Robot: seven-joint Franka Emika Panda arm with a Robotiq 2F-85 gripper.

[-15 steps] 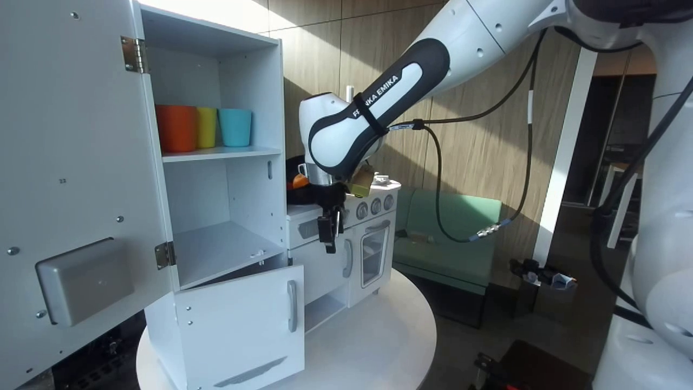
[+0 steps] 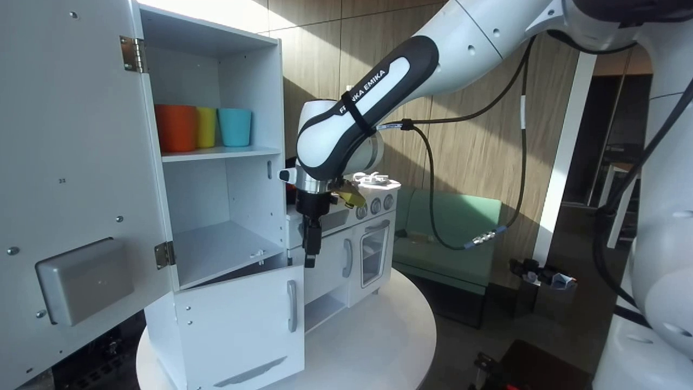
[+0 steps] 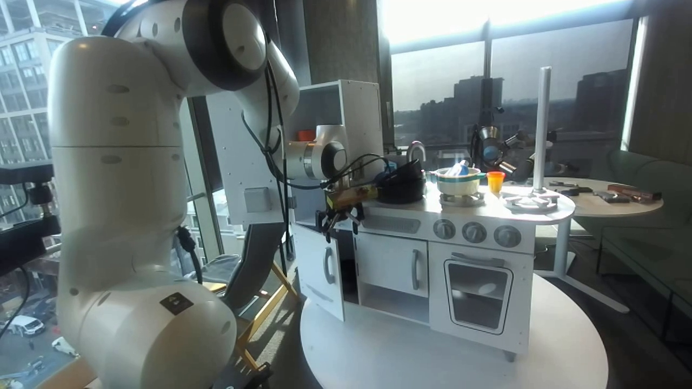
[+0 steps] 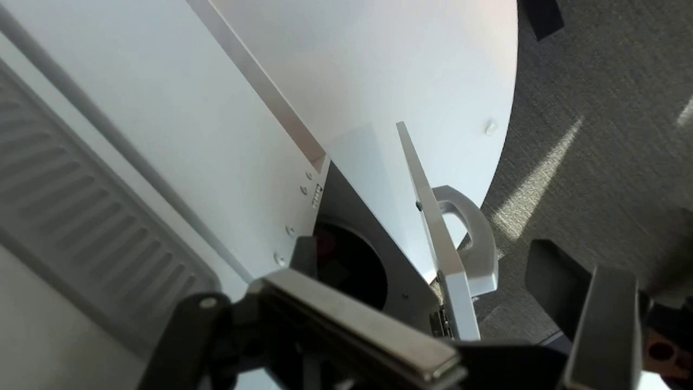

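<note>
The white lower cabinet door (image 2: 243,331) stands partly open, its grey handle (image 2: 292,306) on the outer face. Just above and beside the upper free corner of that door hangs my gripper (image 2: 312,257), pointing down. In the wrist view its two fingers are spread wide, the left fingertip (image 4: 303,257) over the cabinet side and the right fingertip (image 4: 552,276) beyond the handle. The door's edge (image 4: 432,214) shows below, between them; nothing appears gripped. Whether a finger touches the door cannot be told.
The large upper door (image 2: 78,162) is swung wide. Orange, yellow and blue cups (image 2: 234,127) stand on the upper shelf. Beside the cabinet is the toy stove (image 3: 483,285), bearing a pot (image 3: 459,182) and a black pan (image 3: 402,188). The round table (image 2: 383,338) is clear in front.
My gripper has moved left and down in exterior view 1, from in front of the stove unit towards the lower door's upper corner. Both cabinet doors look unmoved.
</note>
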